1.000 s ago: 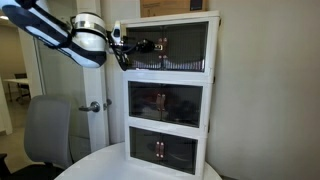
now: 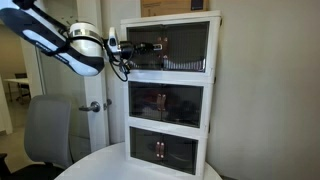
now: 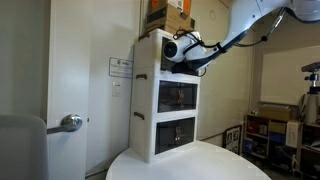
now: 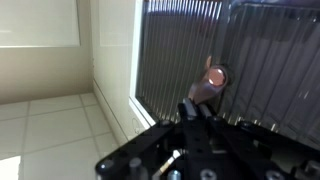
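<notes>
A white cabinet [image 2: 170, 75] of three stacked units with dark doors stands on the round white table [image 3: 180, 168]. My gripper [image 2: 155, 47] reaches from the left to the top unit's doors, its fingers at the brown handles near the middle. In the wrist view, a copper-brown handle [image 4: 212, 82] on the dark ribbed door [image 4: 178, 52] is right at the dark fingertips, and the gripper is shut on it. The arm hides part of the top doors in the second exterior view. Both lower units [image 2: 165, 102] look shut.
Cardboard boxes [image 3: 168, 18] rest on top of the cabinet. A grey chair [image 2: 48, 130] stands at the left, beside a door with a metal handle [image 2: 95, 106]. Shelves [image 3: 270, 125] stand in the right background. The tabletop before the cabinet is clear.
The arm's wrist has shifted slightly left and down, while the fingers stay at the top handles. The rest of the cabinet looks the same.
</notes>
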